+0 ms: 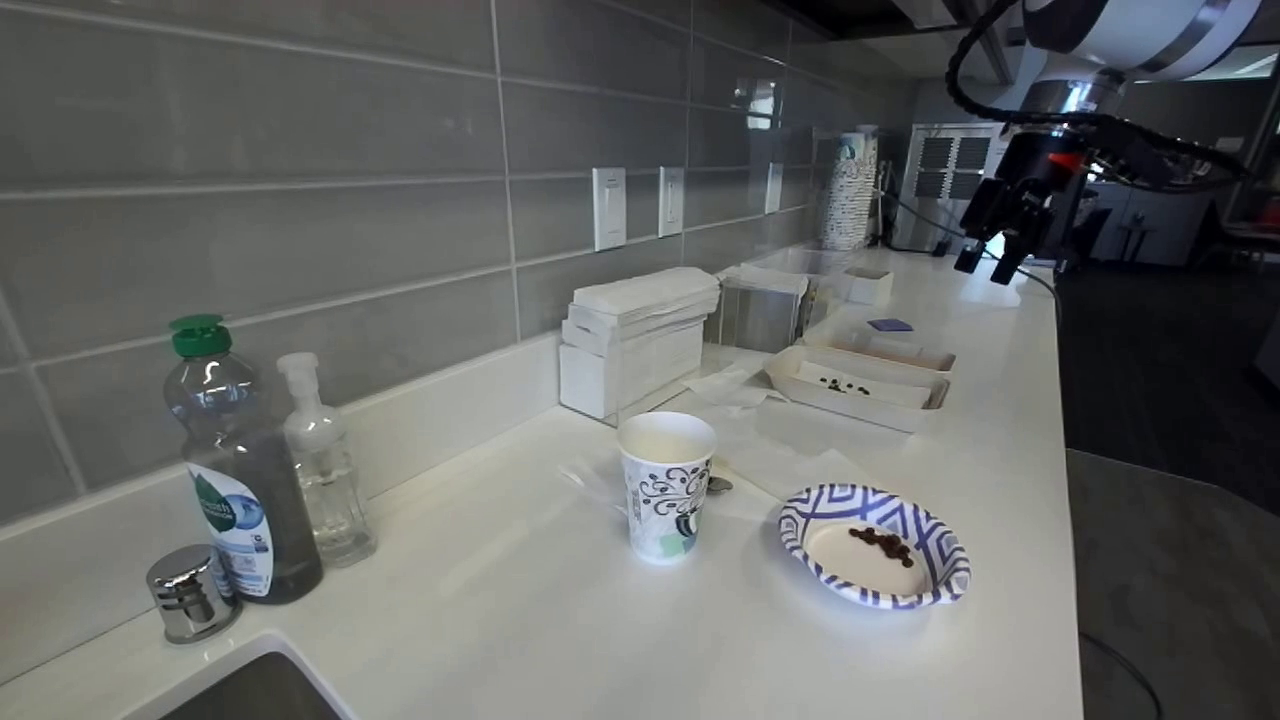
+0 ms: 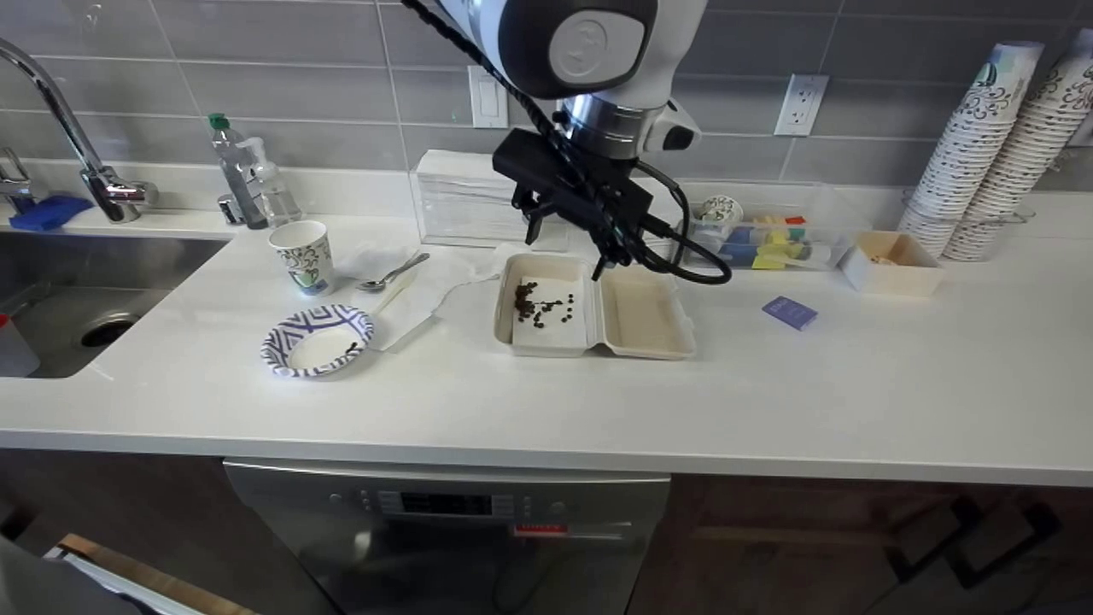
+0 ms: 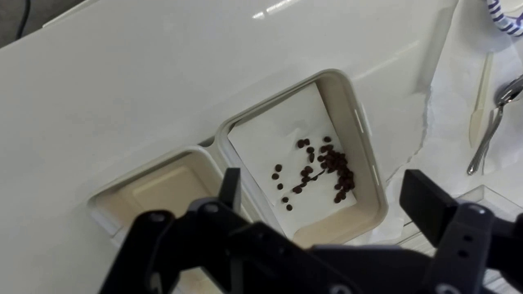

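My gripper (image 2: 561, 252) is open above the takeout box (image 2: 548, 349), its fingers wide apart with nothing between them. Seen from the wrist, dark beans (image 3: 338, 166) lie on white paper (image 3: 274, 132) in one half of the box, heaped toward one side with several scattered. The box's other half (image 2: 643, 309) is empty. Left of it in exterior view 2 are a spoon (image 2: 394, 271) and a pale knife (image 3: 480, 103) on paper. A blue-patterned bowl (image 1: 876, 546) holds a few dark beans, and a patterned paper cup (image 1: 667, 492) stands upright near it.
A napkin holder (image 2: 461, 200) and a clear bin (image 2: 768, 225) line the wall behind the box. Tall cup stacks (image 2: 973, 154), a small carton (image 2: 891, 262) and a purple card (image 2: 789, 313) are to the right. The front counter is clear; the sink (image 2: 92, 297) is far left.
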